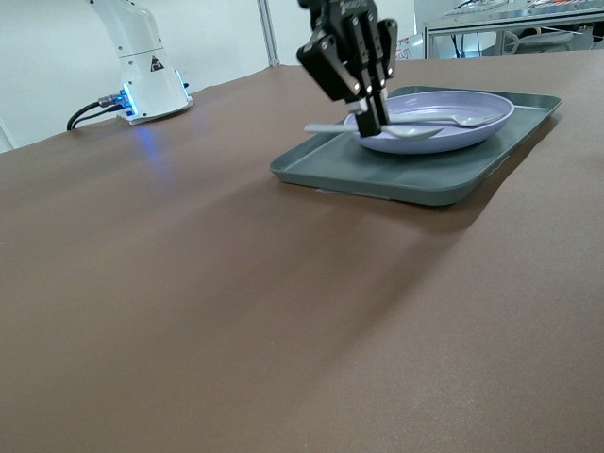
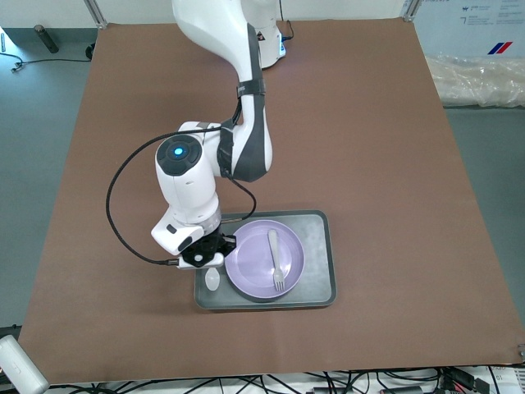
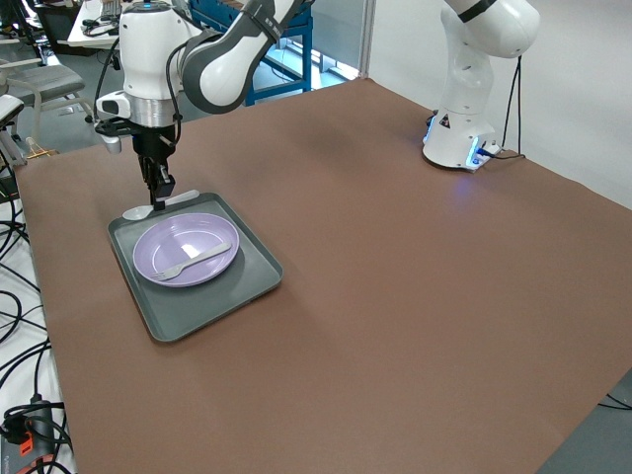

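A lavender plate (image 2: pixel 250 254) rests on a grey-green tray (image 2: pixel 320 279), with a white fork (image 2: pixel 276 263) lying across it. My black gripper (image 1: pixel 368 118) hangs low at the plate's side, over a white spoon (image 1: pixel 328 127); in the left view it is mostly hidden under the arm's white wrist. The spoon's bowl (image 2: pixel 212 279) shows beside the plate on the tray's left side. In the right view the gripper (image 3: pixel 159 204) is at the spoon. I cannot tell whether its fingers are closed on the spoon.
The brown table (image 2: pixel 377 164) is clear around the tray. My own white arm (image 3: pixel 459 138) stands at the far side of the table. Cables lie along the table's near edge in the left view.
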